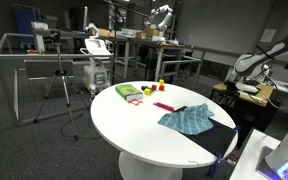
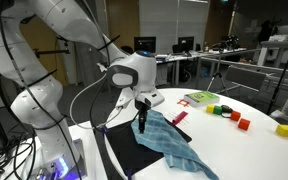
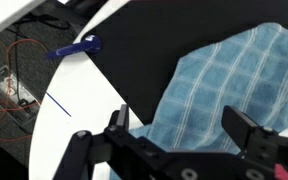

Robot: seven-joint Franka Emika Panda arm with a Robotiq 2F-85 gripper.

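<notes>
A light blue checked cloth (image 1: 189,120) lies crumpled on the round white table, partly over a black mat (image 3: 144,45). In the wrist view the cloth (image 3: 214,95) fills much of the right half, beyond the fingers. My gripper stands open, its two dark fingers spread wide, with nothing between them. From the second exterior view, the cloth (image 2: 169,140) appears below and to the right of the gripper, which hangs above the table. Exactly how high the fingers are is hard to tell.
A green box (image 1: 129,92), a red marker-like object (image 1: 164,106) and several small coloured blocks (image 2: 222,110) sit farther across the table. Near the mat's edge is a blue clamp-like object (image 3: 76,47). Bare tabletop (image 1: 134,125) lies left of the cloth.
</notes>
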